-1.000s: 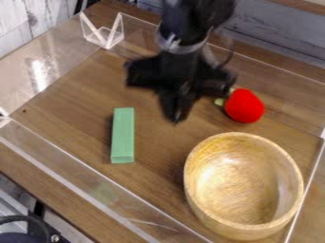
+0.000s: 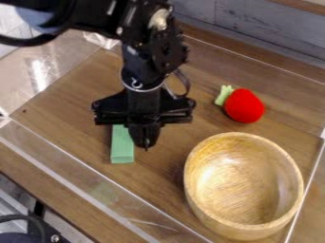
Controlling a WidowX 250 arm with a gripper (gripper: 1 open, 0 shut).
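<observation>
My black gripper [image 2: 143, 133] hangs low over the upper part of a green rectangular block [image 2: 122, 152] lying on the wooden table. The fingers point down just to the block's right and look shut, with nothing visible between them; the block's top end is partly hidden by the gripper. A large pale wooden bowl [image 2: 244, 185] stands at the lower right. A red object with a pale green top [image 2: 245, 106] lies at the upper right.
The wooden table [image 2: 76, 114] is clear to the left of the gripper. A clear rail runs along its near edge, and a grey plank wall [image 2: 260, 33] stands behind.
The arm has come down and to the left from above the back of the table to beside the green block. The block, bowl and red object look unmoved.
</observation>
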